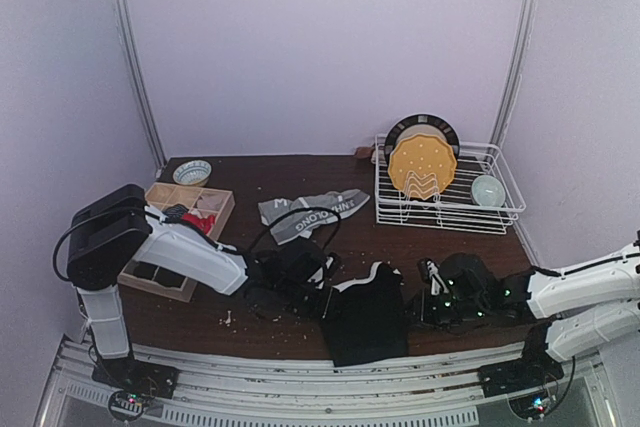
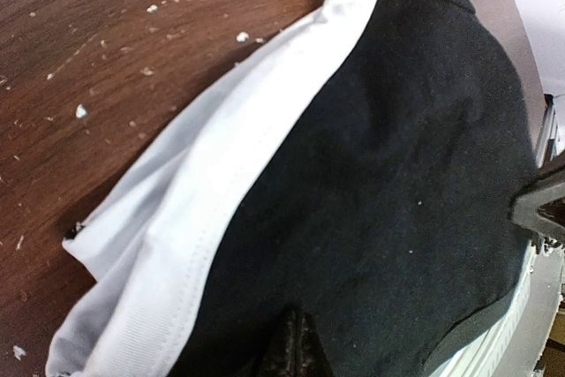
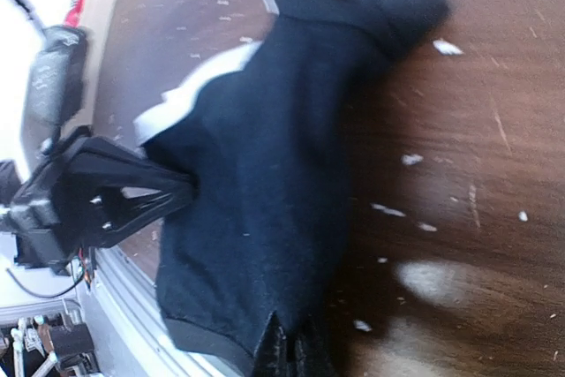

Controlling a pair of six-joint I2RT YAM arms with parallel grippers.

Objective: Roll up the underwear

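The black underwear (image 1: 366, 325) with its white waistband (image 2: 238, 152) lies at the table's front middle. Creases run through the cloth, and its far right part is bunched up in the right wrist view. My left gripper (image 1: 327, 300) is shut at the left edge of the underwear, its tips (image 2: 296, 333) against the black cloth. At the opposite edge my right gripper (image 1: 412, 310) is shut too, with its tips (image 3: 290, 342) low at the fabric's border. Whether a thin fold sits between either pair of fingers is hidden.
A grey printed bag (image 1: 310, 213) lies behind the underwear. At the back right stands a white dish rack (image 1: 450, 213) with plates; a compartment box (image 1: 222, 215) and a bowl (image 1: 192, 173) are at left. White crumbs dot the wood.
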